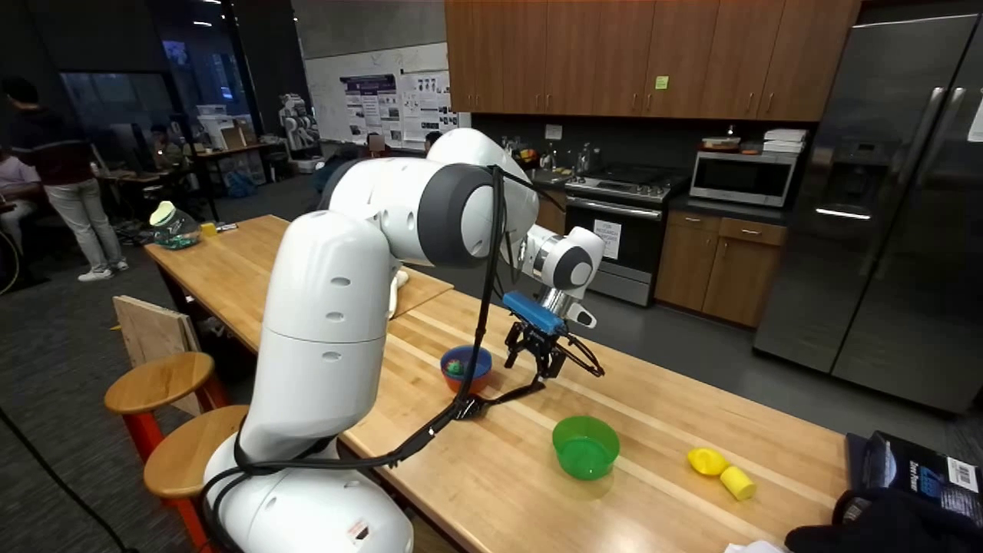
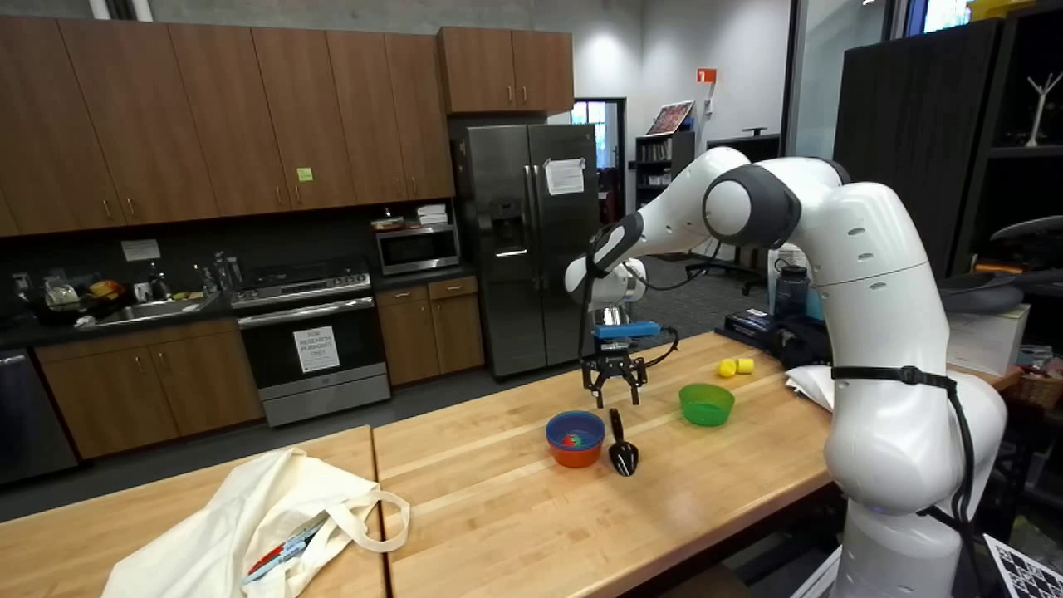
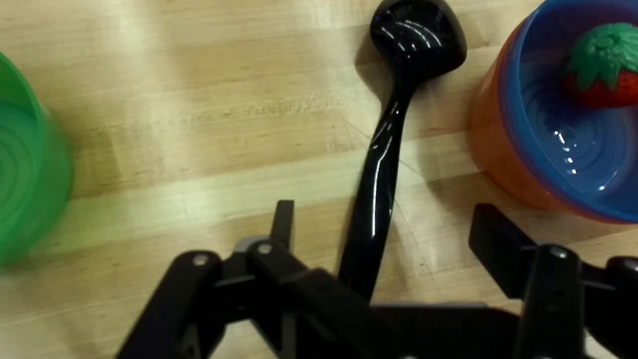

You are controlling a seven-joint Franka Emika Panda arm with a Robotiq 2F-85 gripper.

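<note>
On the wooden table lies a black spoon, its handle running between the spread fingers of my gripper in the wrist view. The fingers are open and do not touch it there. In exterior view 2 my gripper hangs over the handle end of the spoon. A blue bowl nested in an orange one stands beside the spoon, with a toy strawberry inside. On the spoon's other side is a green bowl, in which nothing shows.
Two yellow objects lie beyond the green bowl. A cream cloth bag with pens rests at the near left end in exterior view 2. Dark items crowd the table's right end. Bare wood surrounds the spoon and green bowl.
</note>
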